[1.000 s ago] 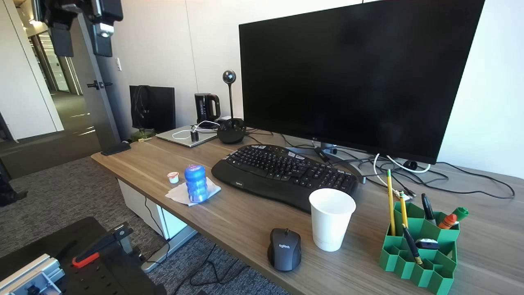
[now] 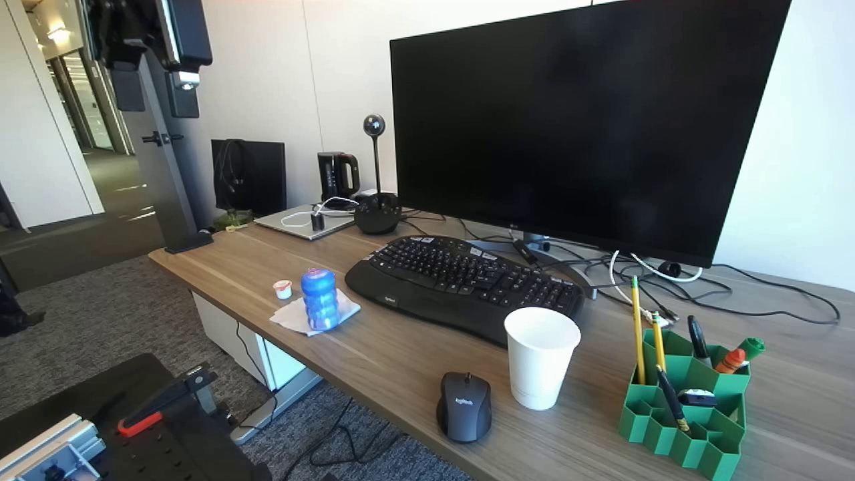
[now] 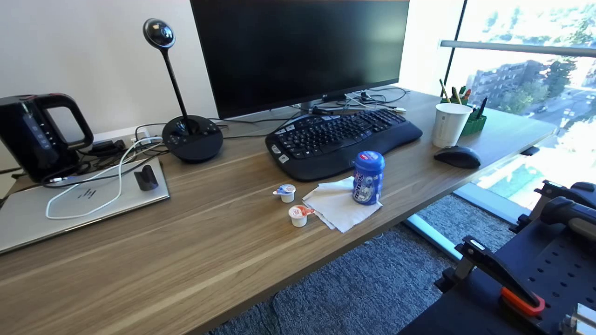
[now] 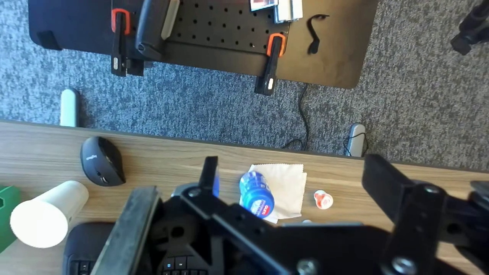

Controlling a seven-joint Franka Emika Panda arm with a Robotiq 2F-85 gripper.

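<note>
My gripper is open and empty, its fingers (image 4: 385, 190) spread wide. It hangs high above the desk and shows at the top left of exterior view 1. Below it in the wrist view, a blue gum bottle (image 4: 256, 194) stands on a white cloth (image 4: 287, 188), between the fingers' lines of sight but far beneath them. A creamer cup with an orange-red lid (image 3: 299, 215) sits beside the cloth. Another with a blue lid (image 3: 287, 193) is just behind it; the gripper body mostly hides that one in the wrist view.
A black keyboard (image 3: 341, 137) lies behind the bottle. The mouse (image 2: 465, 407), white paper cup (image 2: 538, 361) and green pen holder (image 2: 681, 417) stand toward one end. A laptop (image 3: 111, 220), conference camera (image 3: 193, 142) and kettle (image 3: 33, 139) occupy the other. The desk front beside the creamers is clear.
In exterior view 1 my gripper has come lower and shifted to the right, still open. The objects on the desk have stayed where they were.
</note>
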